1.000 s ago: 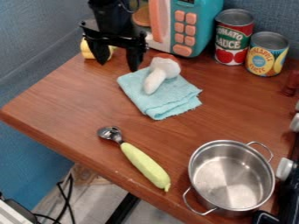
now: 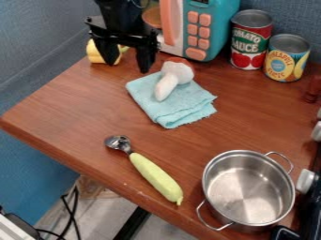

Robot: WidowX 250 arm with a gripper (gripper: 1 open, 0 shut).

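My black gripper (image 2: 126, 58) hangs at the top left, beside a yellow object (image 2: 96, 54) that it partly hides; whether the fingers are open or shut is hard to tell. A white toy (image 2: 170, 82) with an orange-brown top lies on a folded light-blue cloth (image 2: 175, 105). A metal scoop (image 2: 119, 144) with a yellow-green handle lies near the front left of the wooden table (image 2: 69, 117). A steel pot (image 2: 249, 187) with two handles stands at the front right.
A teal toy microwave (image 2: 198, 28), a tomato sauce can (image 2: 250, 42) and a yellow-labelled can (image 2: 287, 58) stand at the back. Small items crowd the right edge. The table's left part is otherwise clear.
The gripper has shifted very slightly over the last second near the yellow object. Everything else is unchanged.
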